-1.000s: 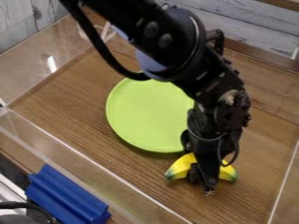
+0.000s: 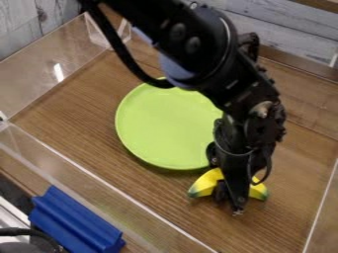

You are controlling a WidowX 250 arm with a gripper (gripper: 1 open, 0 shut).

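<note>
The black arm reaches down from the top, and its gripper (image 2: 238, 198) is shut on a yellow banana (image 2: 205, 184) near the front right of the wooden box floor. The banana's middle is hidden by the fingers, with an end showing on either side. A green plate (image 2: 152, 128) lies just behind and left of the banana, partly covered by the arm.
Clear walls (image 2: 119, 203) bound the box. A blue plastic rack (image 2: 77, 219) stands outside at the lower left, with a black cable beside it. Bare wood (image 2: 93, 89) shows left of the plate and to the right of the arm.
The arm has shifted very slightly, its upper part a little to the right, with the banana still in the gripper at nearly the same place.
</note>
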